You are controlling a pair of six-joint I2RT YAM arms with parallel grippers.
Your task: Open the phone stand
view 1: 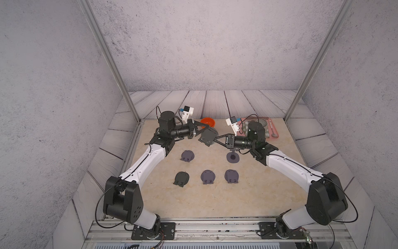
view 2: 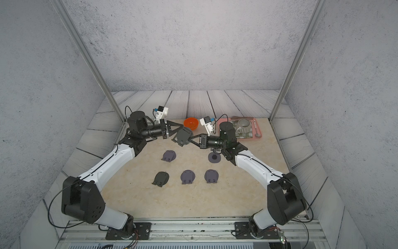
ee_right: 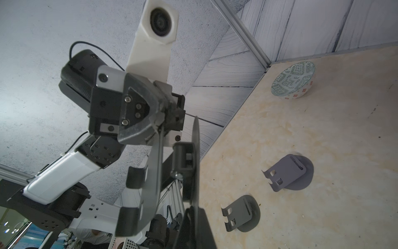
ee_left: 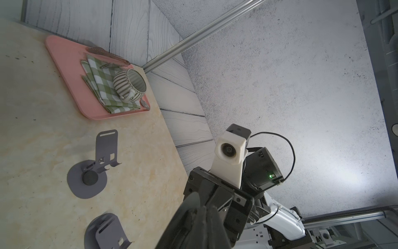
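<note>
A dark grey phone stand (view 1: 208,136) hangs above the table between my two grippers. In the right wrist view its round base (ee_right: 196,161) shows edge-on, with the hooked plate (ee_right: 143,203) tilted slightly away from it. My right gripper is shut on the base's thin rim. Shut as well, my left gripper (view 1: 207,126) has its tips at the stand's upper part. In the left wrist view a blurred grey part of the stand lies against my left fingers (ee_left: 207,224); whether they pinch it I cannot tell.
Several folded stands lie on the table below, such as a dark one (view 1: 181,178) and a purple one (view 1: 231,176). Another stand (ee_left: 106,151) has its plate raised. An orange bowl (view 2: 191,123) and a pink tray (view 2: 259,135) with a mug sit at the back.
</note>
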